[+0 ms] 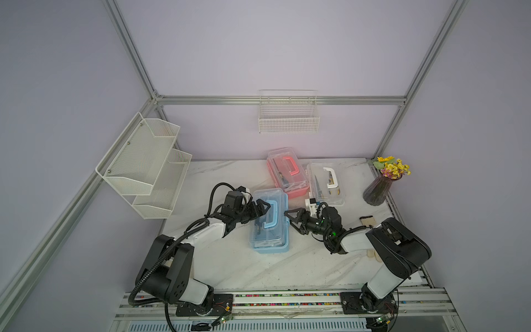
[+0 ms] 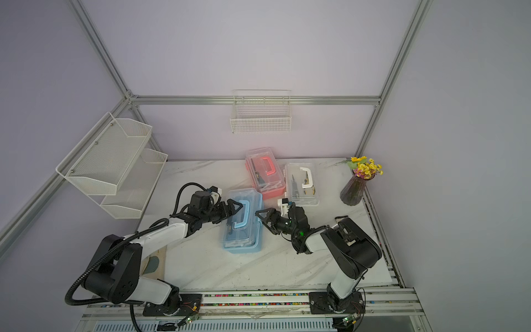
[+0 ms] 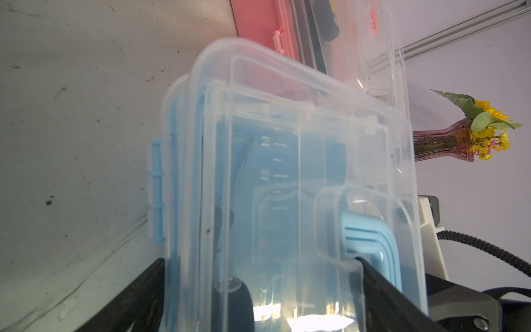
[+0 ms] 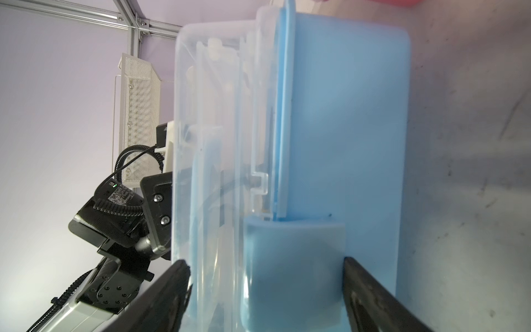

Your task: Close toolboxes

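Note:
A blue toolbox (image 1: 268,238) with a clear lid and blue handle sits mid-table. Behind it are a pink toolbox (image 1: 284,163) and a clear one with a white handle (image 1: 326,182). My open left gripper (image 1: 261,207) is at the blue box's left side, over its lid edge, which lies between the fingers in the left wrist view. My open right gripper (image 1: 292,218) is at the right side, with a blue latch (image 4: 293,274) between its fingertips in the right wrist view; whether they press on it is unclear.
A vase of flowers (image 1: 376,188) stands at the back right. Pale gloves (image 1: 369,221) lie partly under the right arm. White mesh racks (image 1: 143,166) hang on the left. The front and left of the table are mostly clear.

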